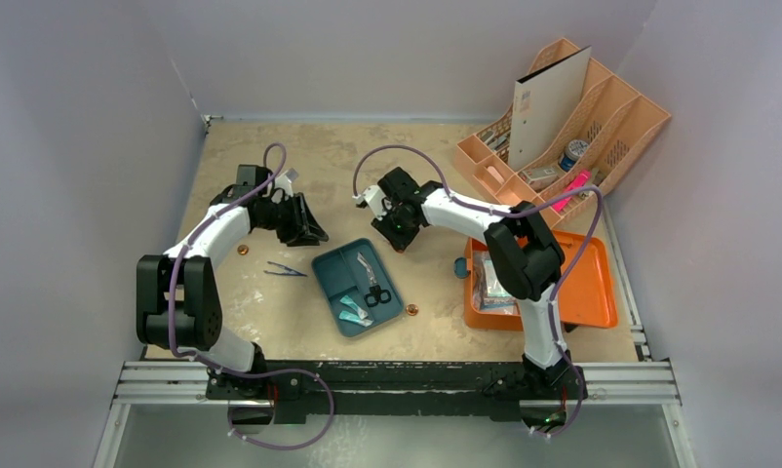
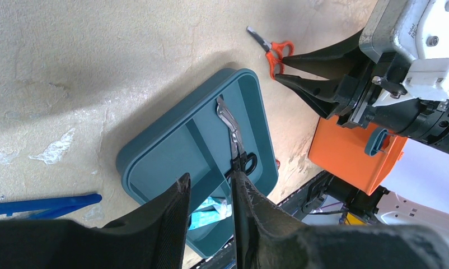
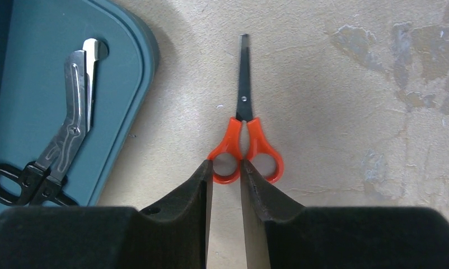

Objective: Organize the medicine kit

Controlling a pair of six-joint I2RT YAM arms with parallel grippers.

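Orange-handled scissors [image 3: 244,101] lie on the table beside the teal tray [image 1: 336,268]. My right gripper is open, its fingertips at the orange handle loops; whether they touch, I cannot tell. From above, the right gripper hides most of these scissors. In the tray's compartments lie black-handled shears [image 3: 62,145] and teal-and-white packets [image 1: 354,310]. Up and left of the tray, my left gripper stands part open with nothing between its fingers. Blue tweezers [image 1: 286,271] lie on the table left of the tray.
An orange box [image 1: 473,316] holding packets stands open at right, a teal latch [image 1: 460,267] on its left side. Behind it, a peach organizer [image 1: 641,122] fills the back corner. Small copper-coloured discs lie by the tray [image 1: 331,317] and at left. The back middle is clear.
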